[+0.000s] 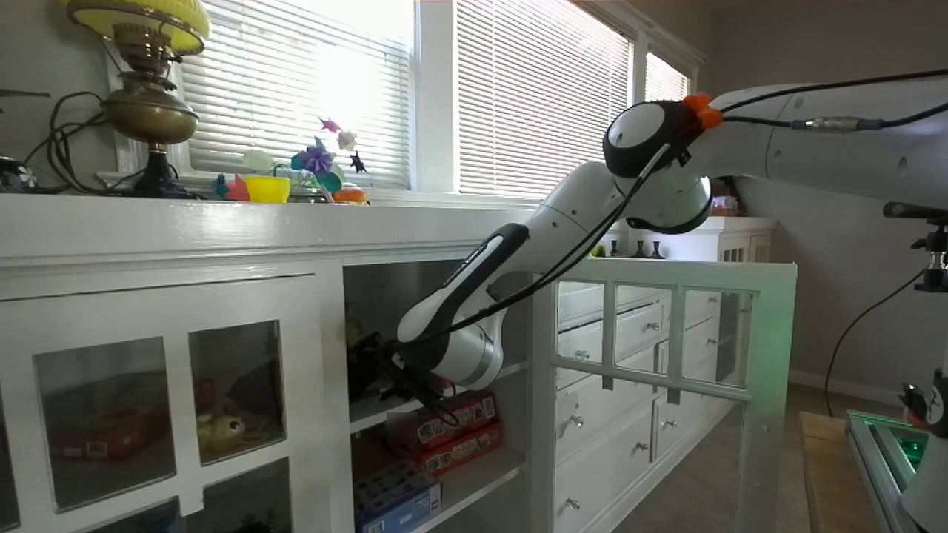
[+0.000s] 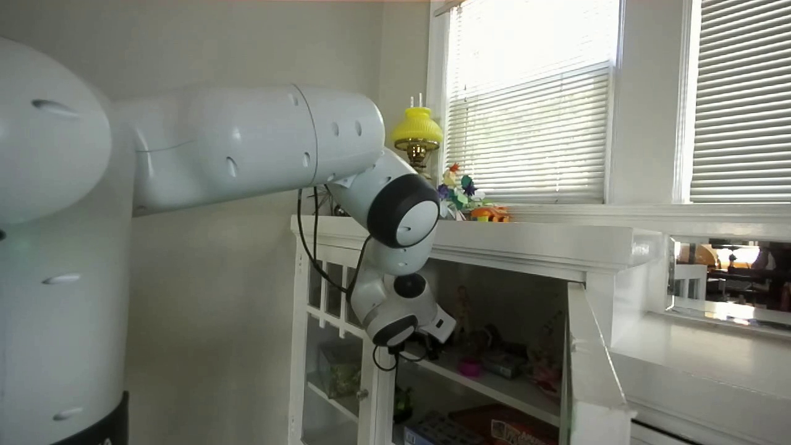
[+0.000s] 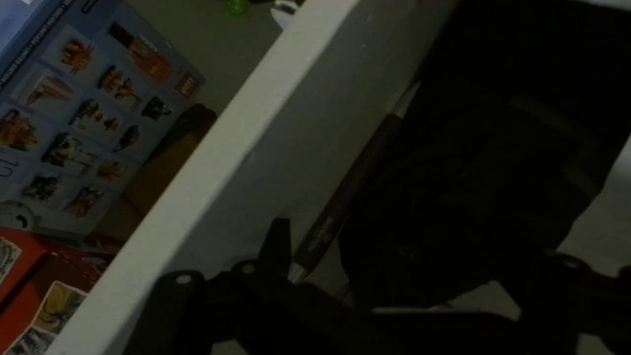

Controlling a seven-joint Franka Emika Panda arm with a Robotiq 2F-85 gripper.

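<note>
In the wrist view my gripper is open, its dark fingers set wide apart at the bottom. A dark marker-like stick (image 3: 349, 189) with light lettering lies ahead of the left finger, along the shelf's pale edge. Right beside it sits a large black item (image 3: 461, 201), soft-looking and too dark to make out; it fills much of the space ahead of the fingers. Whether either finger touches it I cannot tell. In exterior view 1 the hand reaches into the open cabinet at the upper shelf, and its fingers are hard to see there.
Below the shelf edge (image 3: 236, 148) are a blue LEGO box (image 3: 88, 112) and red boxes (image 1: 458, 435). The glazed cabinet door (image 1: 769, 355) stands swung open to the right. A lamp (image 1: 149, 106) and colourful pinwheels (image 1: 315, 160) stand on the top.
</note>
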